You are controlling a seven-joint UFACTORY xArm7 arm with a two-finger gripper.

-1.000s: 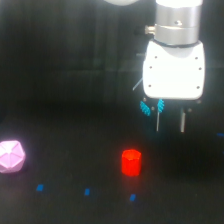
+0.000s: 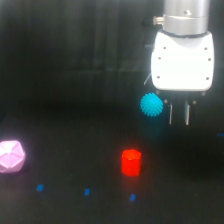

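Observation:
Fingers apart and empty, my gripper is open in the upper right, hanging below its white hand. To the left of the fingers is a round, textured cyan ball, which shows whole. A red, faceted block stands on the dark surface, lower and left of the gripper. At the left edge lies a pink faceted ball. How far the fingers are from the surface is hard to tell.
Small blue marks are scattered on the dark surface near the front. Bare surface lies between the pink ball and the red block. A dark curtain-like backdrop fills the back.
The gripper has moved right and slightly up, and the gap between its fingers looks narrower. The cyan ball, partly hidden before, is in plain view. Red block and pink ball are unmoved.

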